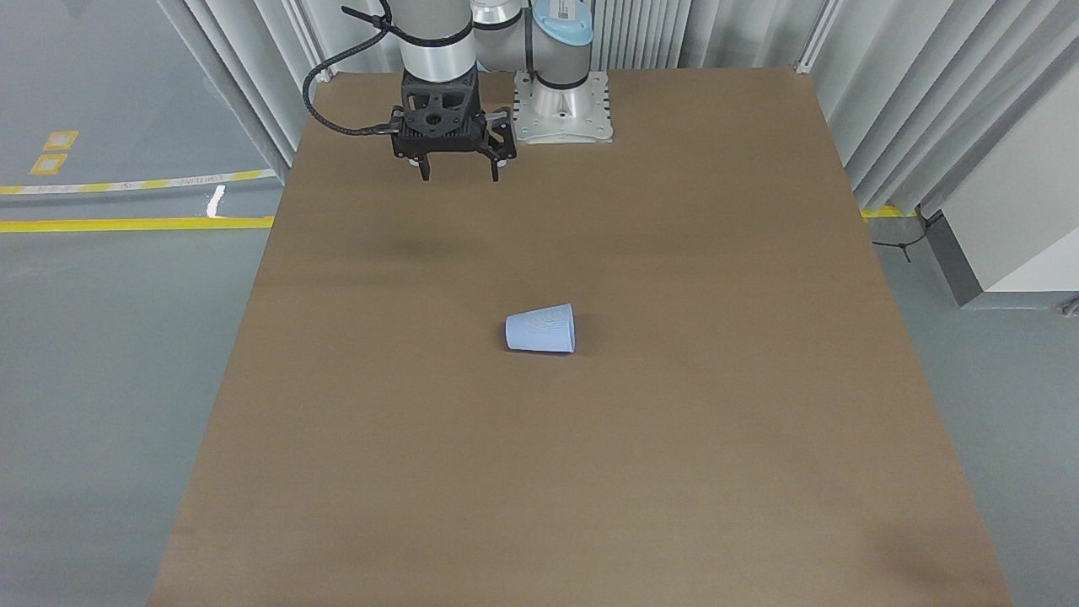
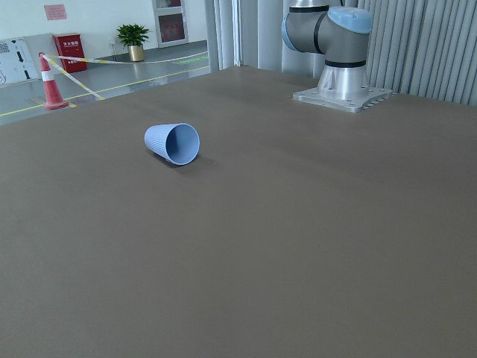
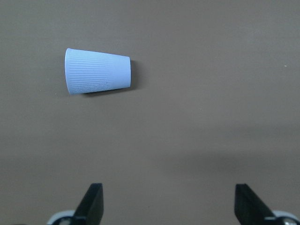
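A light blue ribbed cup [image 1: 539, 329] lies on its side near the middle of the brown table, its mouth facing the camera in the left view [image 2: 160, 139]. My gripper [image 1: 460, 174] hangs above the back of the table, left of the arm's base, with its fingers apart and nothing between them. In the wrist view the cup [image 3: 96, 71] lies upper left of the two open fingertips [image 3: 168, 199].
The arm's white base plate [image 1: 561, 126] sits at the back edge of the table [image 1: 566, 475]. The rest of the tabletop is bare. Curtains stand behind the table.
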